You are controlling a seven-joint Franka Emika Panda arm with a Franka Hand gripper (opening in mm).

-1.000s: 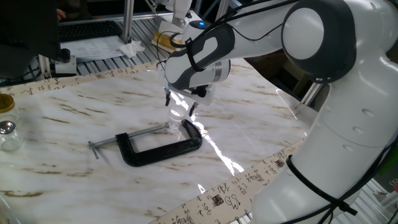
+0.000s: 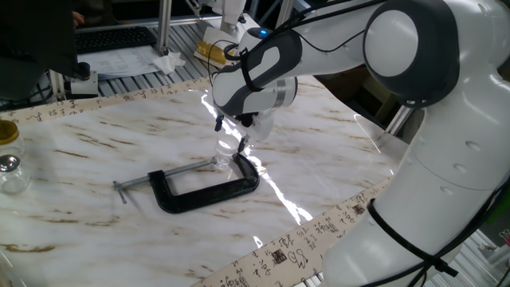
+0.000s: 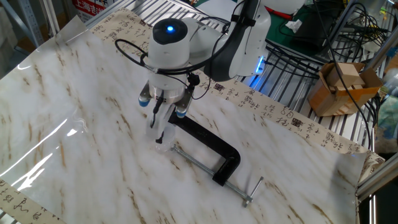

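A black C-clamp point(image 2: 209, 197) with a metal screw rod lies flat on the marbled table, and its frame point(image 3: 214, 144) also shows in exterior view 2. At the clamp's mouth stands a clear, see-through object point(image 2: 226, 149), hard to make out against the glare; its exact shape cannot be told. My gripper point(image 2: 230, 136) points down over this clear object, its dark fingers standing apart. In exterior view 2 the gripper point(image 3: 161, 132) is seen nearly edge-on above the mouth, overlapping the clear object. Whether the fingers touch it does not show.
Glass jars point(image 2: 11, 174) stand at the left table edge, one with a yellow lid. A keyboard point(image 2: 115, 38) and papers lie beyond the far edge. A cardboard box point(image 3: 344, 90) sits off the table. Much of the tabletop is bare.
The gripper has turned slightly, and its fingertips look closer together in exterior view 1, the right one a little lower. The clamp and the clear object stay put.
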